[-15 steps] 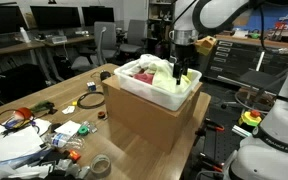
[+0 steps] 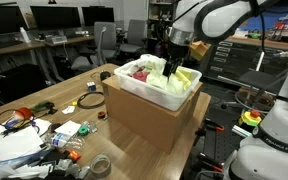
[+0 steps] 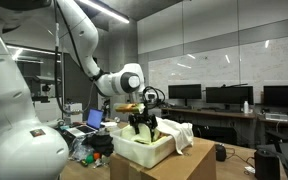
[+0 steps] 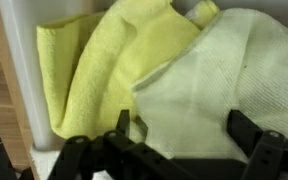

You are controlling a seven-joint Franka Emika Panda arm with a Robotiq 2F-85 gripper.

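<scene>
A white bin (image 2: pixel 152 94) stands on a cardboard box, with cloths heaped inside. In the wrist view a yellow cloth (image 4: pixel 94 75) lies on the left, and a whitish cloth (image 4: pixel 209 80) covers the middle and right. My gripper is open, its two dark fingers wide apart right over the whitish cloth. Whether the fingertips touch the fabric, I cannot tell. From the second exterior side, the hand is low over the bin (image 3: pixel 149 153), and a white cloth (image 3: pixel 177 135) drapes over its right edge.
The cardboard box (image 2: pixel 139 116) supports the bin. Left of it, a wooden table holds a tape roll (image 2: pixel 101 163), bottles (image 2: pixel 68 141), cables and papers. Monitors (image 3: pixel 216 96) and desks stand farther back.
Compared with about a second ago, my hand has tilted and shifted slightly above the bin. More pale yellow cloth shows around it. The bin has stayed in place.
</scene>
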